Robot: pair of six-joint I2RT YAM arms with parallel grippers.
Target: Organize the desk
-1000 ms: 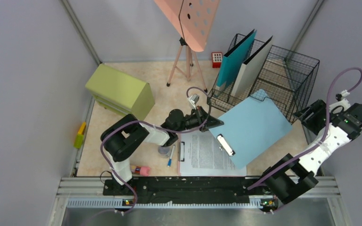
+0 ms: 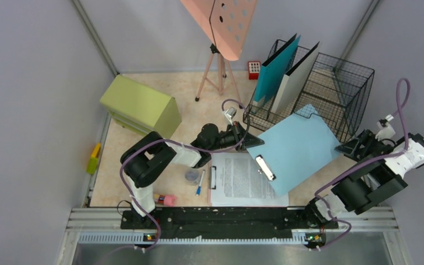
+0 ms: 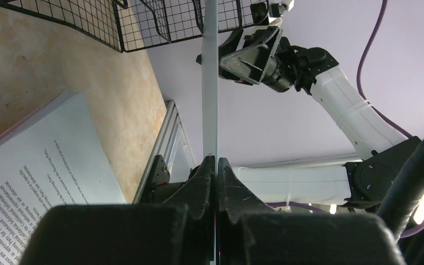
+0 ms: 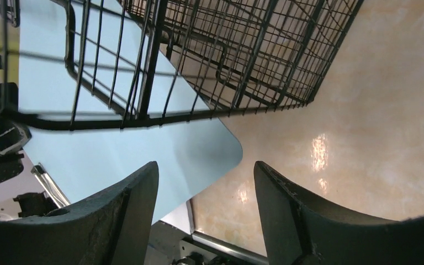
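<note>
A light blue clipboard (image 2: pixel 298 149) with a metal clip hangs tilted above the desk, its far edge by the wire rack. My left gripper (image 2: pixel 262 142) is shut on its left edge; in the left wrist view the clipboard (image 3: pixel 210 94) rises edge-on from the fingertips. My right gripper (image 2: pixel 338 148) stands open at the opposite corner. In the right wrist view that corner of the clipboard (image 4: pixel 221 146) shows beyond the gap of the right gripper, and whether it is between the fingers I cannot tell. A paper-covered clipboard (image 2: pixel 243 179) lies flat on the desk.
The black wire rack (image 2: pixel 353 105) holds a teal folder (image 2: pixel 276 72) and a white folder (image 2: pixel 295 80); its right section looks empty. A green box (image 2: pixel 141 105), a cup (image 2: pixel 192 176), a blue-capped marker (image 2: pixel 200 185) and a tripod (image 2: pixel 221 77) stand or lie farther left.
My right gripper has come left and towards the front, close to the clipboard's right corner. The left gripper and the blue clipboard have shifted very slightly to the right.
</note>
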